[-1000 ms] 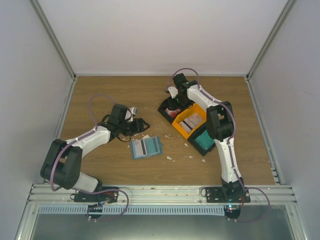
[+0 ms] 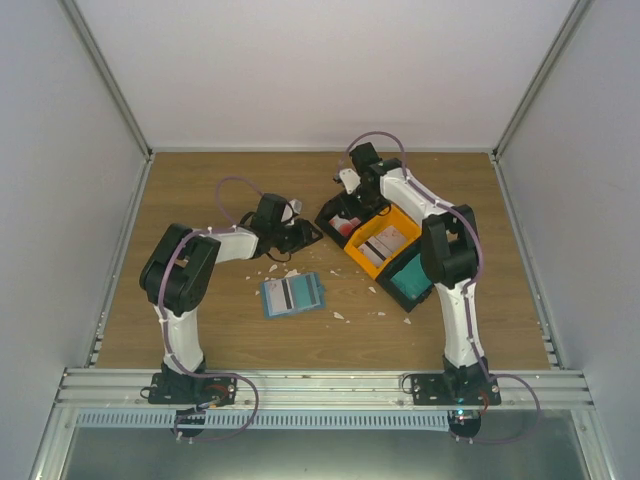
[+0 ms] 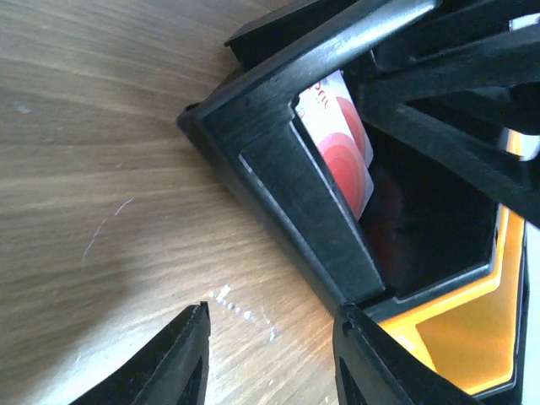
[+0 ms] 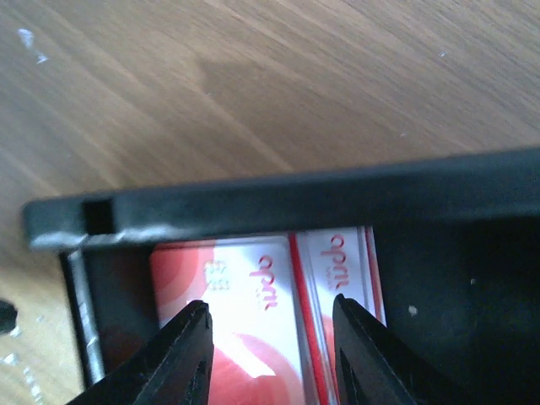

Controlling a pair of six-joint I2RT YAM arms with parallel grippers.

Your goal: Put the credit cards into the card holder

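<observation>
Red-and-white cards (image 4: pixel 245 333) stand in the black box (image 2: pixel 327 219); a narrower white card with a red edge (image 4: pixel 339 261) is beside them. My right gripper is over these cards, fingers apart, one in front of each side; whether it grips anything is unclear. My left gripper is parted, with only bare table between its fingers, left of the black box wall. Between the arms' near side and the boxes lies a flat blue piece (image 2: pixel 306 291) with pale and dark panels; I cannot tell whether it is the card holder.
An orange box (image 2: pixel 362 262) with pale and dark cards adjoins the black one, followed by a dark box holding teal pieces (image 2: pixel 413 276). The right fingers (image 3: pixel 472 143) crowd the black box's far side. Table on the left is clear.
My left gripper has travelled right and away from the front edge, up to the black box. The right arm has shifted only slightly. The boxes look unmoved.
</observation>
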